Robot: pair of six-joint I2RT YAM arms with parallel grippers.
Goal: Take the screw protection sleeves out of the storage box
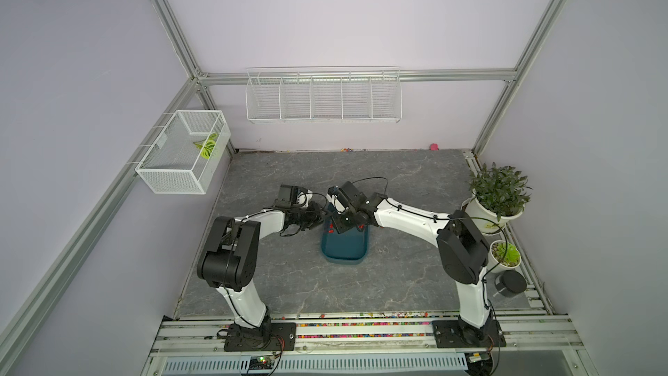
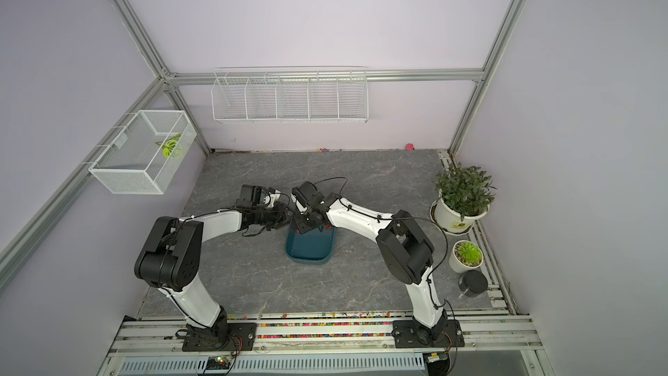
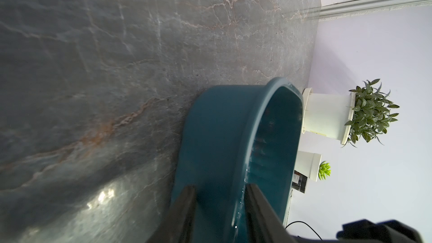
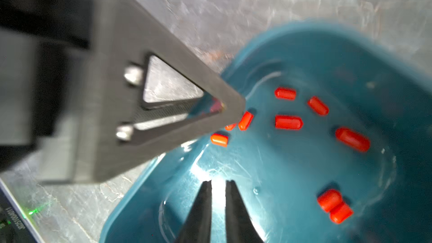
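Note:
The dark teal storage box [image 1: 344, 247] stands on the table, and its wall passes between the fingers of my left gripper, which is shut on it near the rim. Several red screw protection sleeves lie on the box floor. A pair rests close together [image 4: 335, 205], and others, such as one sleeve [image 4: 289, 122], are scattered near the far end. Over the box is my right gripper, its fingers close together with a narrow gap. No sleeve shows in that gap, only a bright reflection. The left gripper's grey finger [image 4: 180, 85] hides part of the box and sleeves.
Both arms' ends are close together above the box's far left part. Bare grey table [image 1: 410, 278] surrounds the box. Potted plants [image 1: 499, 195] and a dark round object [image 1: 510, 283] stand along the right edge. White wire baskets [image 1: 323, 97] hang behind.

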